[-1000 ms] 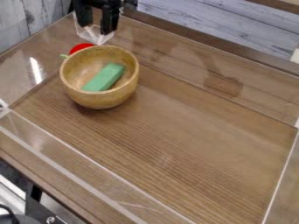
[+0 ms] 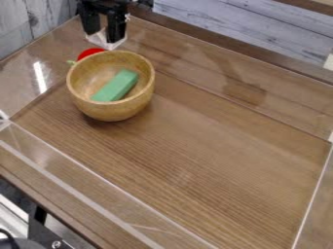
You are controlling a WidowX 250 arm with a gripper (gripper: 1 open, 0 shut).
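A wooden bowl (image 2: 136, 100) sits on the brown table (image 2: 221, 165) in the upper left, with a green block (image 2: 116, 86) lying tilted inside it. Just behind the bowl is a small red object (image 2: 90, 53), partly hidden by the bowl's rim, with a thin green bit at its left. My gripper (image 2: 101, 31) is at the top edge over a pale patch behind the red object, dark and mostly out of frame; its fingers appear apart, with nothing clearly held.
The table is clear to the right and in front of the bowl. A pale wall stands at the top left, and the table's edges run along the left and right.
My gripper has shifted slightly over the last second near the top edge, staying behind the red object. The bowl and its green block have not moved.
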